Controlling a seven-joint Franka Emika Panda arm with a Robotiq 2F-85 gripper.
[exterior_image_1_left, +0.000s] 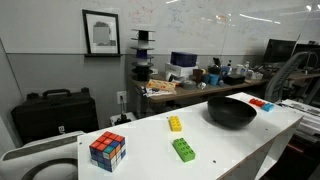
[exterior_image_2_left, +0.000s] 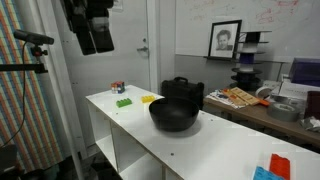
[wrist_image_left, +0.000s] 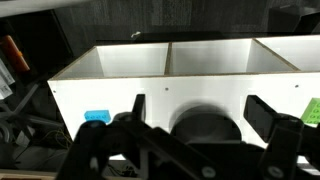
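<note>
My gripper is open, its two dark fingers wide apart with nothing between them. It hangs high above the white table; in exterior view 2 a dark part of the arm (exterior_image_2_left: 92, 32) shows at the upper left. Below, the black bowl (wrist_image_left: 205, 126) is partly covered by the gripper in the wrist view. Exterior view 1 shows the bowl (exterior_image_1_left: 231, 113), a green block (exterior_image_1_left: 183, 150), a yellow block (exterior_image_1_left: 175, 124) and a Rubik's cube (exterior_image_1_left: 108, 151). Toward the opposite end lie a red block (exterior_image_2_left: 280, 165) and a blue block (exterior_image_2_left: 265, 174).
Under the tabletop are open white compartments (wrist_image_left: 112, 62). A cluttered wooden bench (exterior_image_2_left: 265, 110) stands behind the table, and a black case (exterior_image_1_left: 54, 114) sits off one end. Bare tabletop separates the bowl from the red and blue blocks.
</note>
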